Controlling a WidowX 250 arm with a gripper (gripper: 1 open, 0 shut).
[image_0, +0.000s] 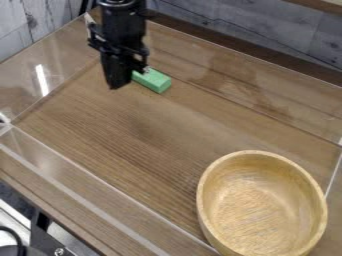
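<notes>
The black gripper (124, 62) hangs from the upper left of the camera view, low over the wooden tray floor, just left of a green block (151, 81). Whether its fingers are open or shut is too blurred to tell. The block lies flat, partly beside the gripper's lower part. A large cream, round bowl (261, 218) stands at the bottom right.
The wooden floor (134, 150) is clear across the middle and lower left. Tray walls run along the top and left edges, with a dark cable at the lower left corner.
</notes>
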